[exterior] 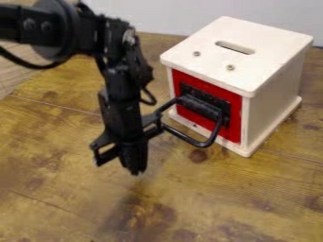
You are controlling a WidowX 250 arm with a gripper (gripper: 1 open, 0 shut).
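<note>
A white box [271, 85] with a red front panel [229, 134] and black fittings stands at the right, a slot in its top. A black looped bar [209, 140] sticks out from the panel. My black arm comes down from the upper left, and its gripper [134, 164] points downward over the wooden floor, left of and in front of the box. The gripper is shut, and I see nothing held in it.
The wooden surface [76, 198] is clear in front and to the left. A pale wall runs behind the box.
</note>
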